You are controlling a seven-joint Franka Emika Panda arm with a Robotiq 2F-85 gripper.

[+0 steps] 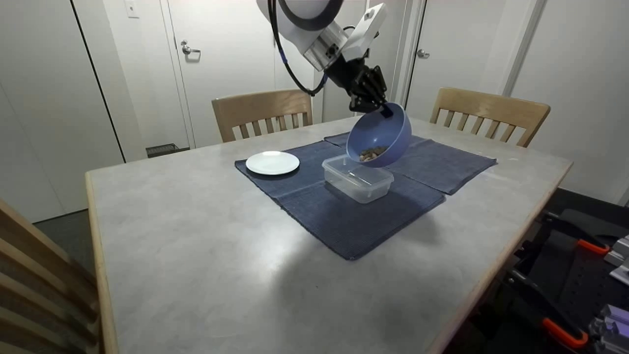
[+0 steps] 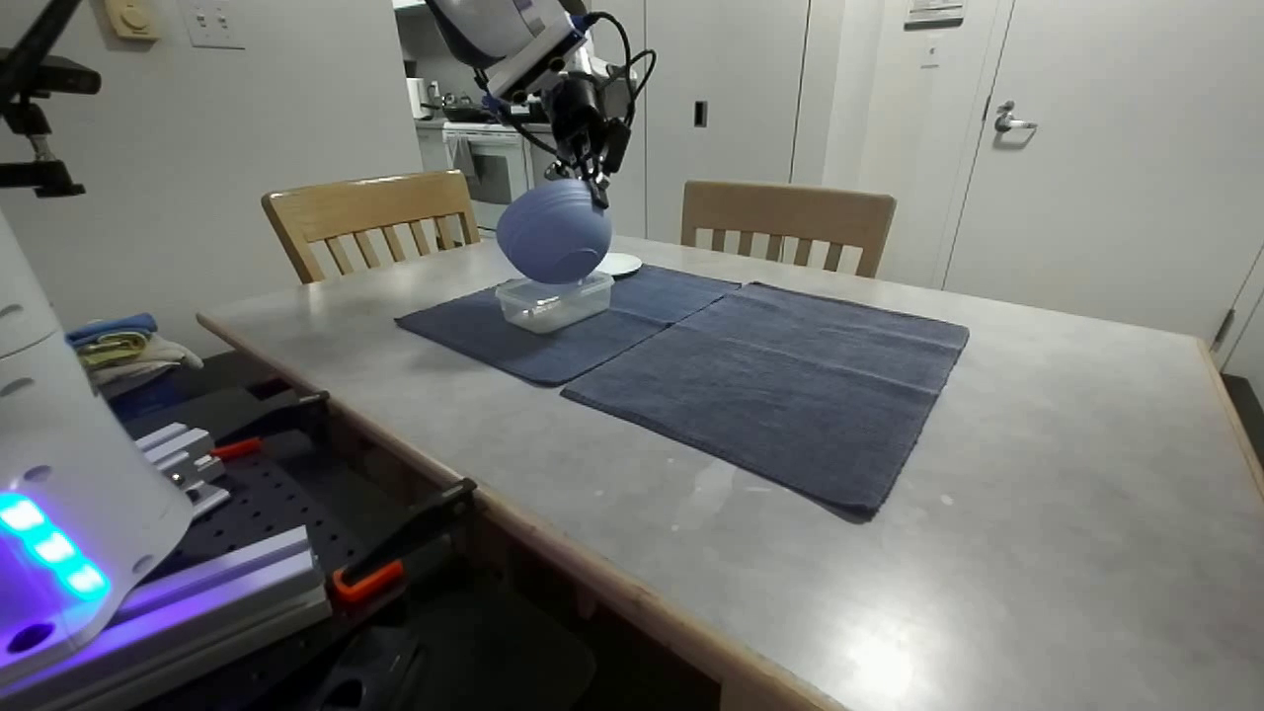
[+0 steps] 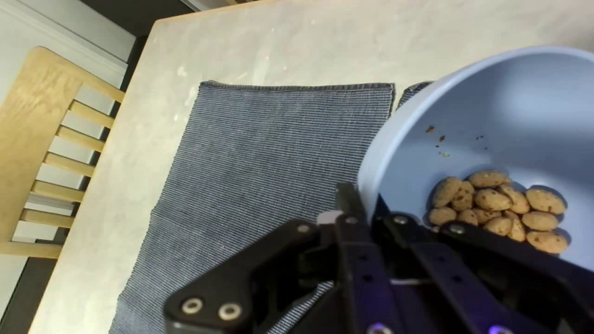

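Observation:
A blue bowl (image 1: 396, 134) hangs tilted over the clear plastic container (image 1: 357, 185), its open side turned toward the container in exterior view 1. My gripper (image 1: 386, 110) is shut on the bowl's rim; in the wrist view one finger (image 3: 351, 203) lies outside the wall and the other is partly inside. Several small chocolate-chip cookies (image 3: 515, 208) are gathered inside the bowl, with a few dark crumbs on its wall. The container looks empty and stands on a dark blue placemat (image 1: 354, 230). From exterior view 2 only the bowl's outside (image 2: 554, 231) shows.
A white plate (image 1: 272, 162) lies left of the container on the same placemat. A second placemat (image 2: 782, 379) is bare. Wooden chairs (image 1: 262, 112) stand at the table's far side. The grey tabletop (image 1: 194, 253) is clear in front.

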